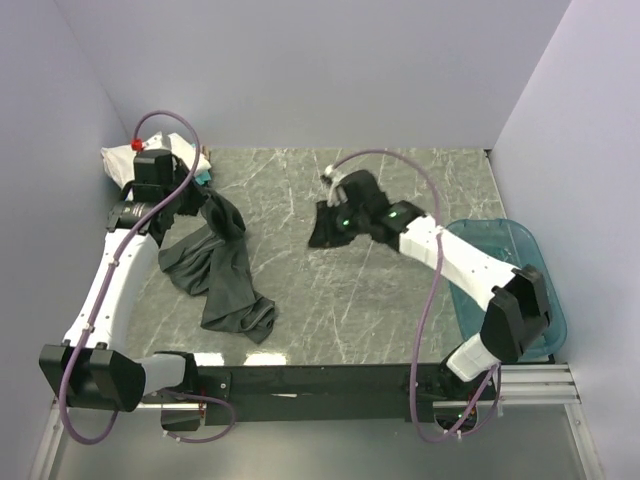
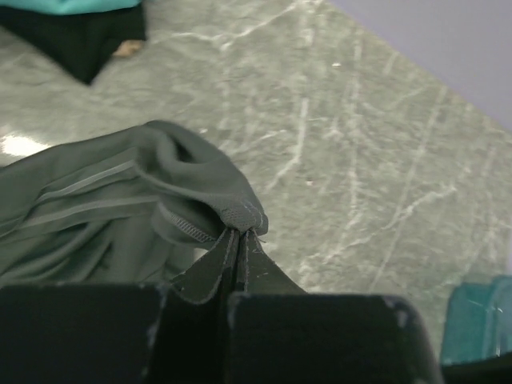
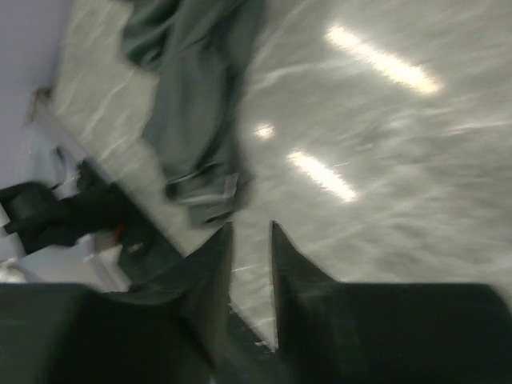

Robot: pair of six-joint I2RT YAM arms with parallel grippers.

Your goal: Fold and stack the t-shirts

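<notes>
The dark grey-green t-shirt (image 1: 229, 278) lies crumpled on the left of the table, one end lifted. In the left wrist view my left gripper is shut on a hemmed, stitched edge of that shirt (image 2: 188, 180). Over the middle of the table hangs my right gripper (image 1: 322, 228), partly open, with nothing between its fingertips in the right wrist view (image 3: 252, 228). That view is blurred and shows the lower end of the shirt (image 3: 196, 132) to the left. White and teal folded cloth (image 1: 120, 163) sits at the far left corner, partly behind the left arm.
A teal plastic bin (image 1: 500, 240) stands at the right edge, partly under the right arm. The middle and back of the marbled table (image 1: 290, 185) are bare. Walls close in on the left, back and right.
</notes>
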